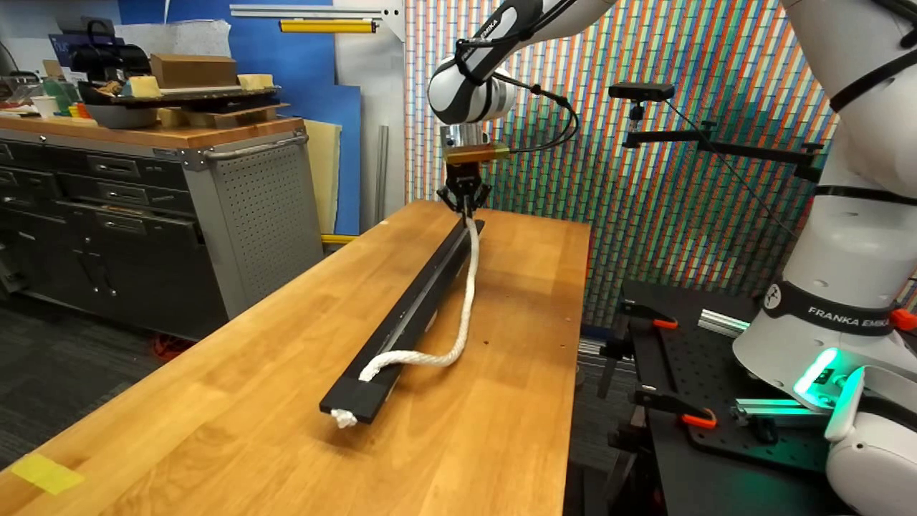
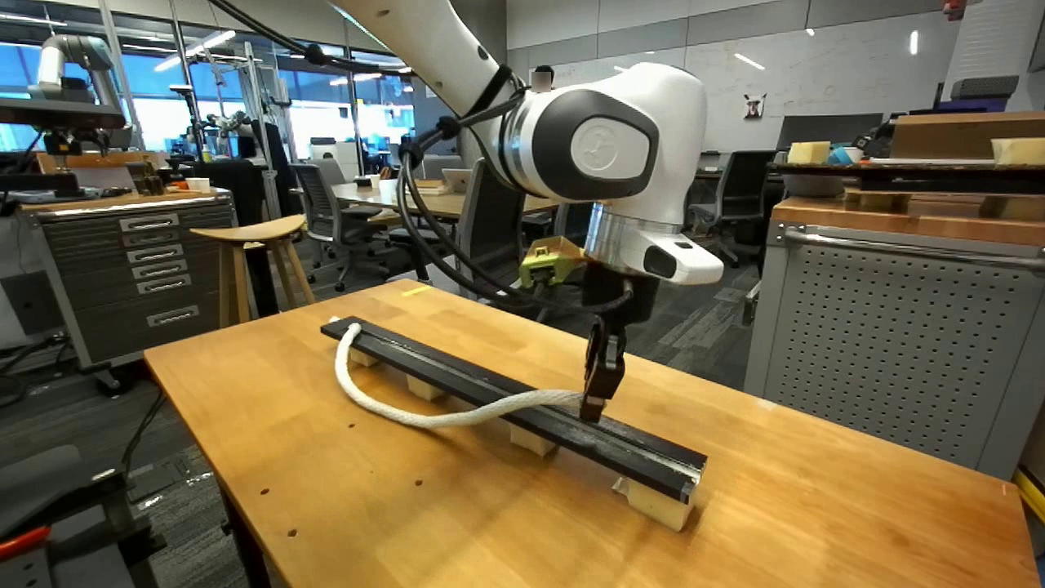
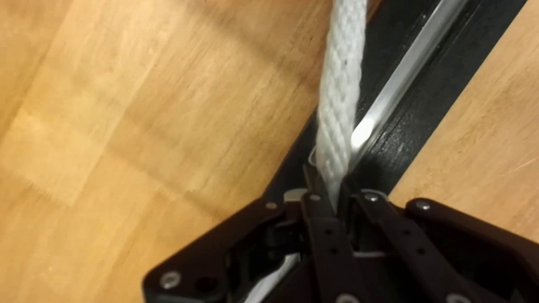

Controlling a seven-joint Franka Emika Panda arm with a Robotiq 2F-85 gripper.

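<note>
A white braided rope (image 1: pixel 468 300) is fixed at the near end of a long black channel (image 1: pixel 348 391), where a frayed tip sticks out. From there it bows out to the right over the table and runs back to my gripper (image 1: pixel 468 206). In the wrist view the rope (image 3: pixel 339 86) passes between the fingers, which are shut on it. Exterior view 2 shows my gripper (image 2: pixel 593 412) low over the right part of the channel (image 2: pixel 627 451). A pale groove (image 3: pixel 399 86) runs along the channel, with the rope crossing above it.
Small wooden blocks (image 2: pixel 661 505) hold the channel above the wooden table (image 2: pixel 362 510). Free tabletop lies on both sides of it. A grey cabinet (image 2: pixel 891 343) stands beyond the table, and the robot's base (image 1: pixel 817 344) is at the right in exterior view 1.
</note>
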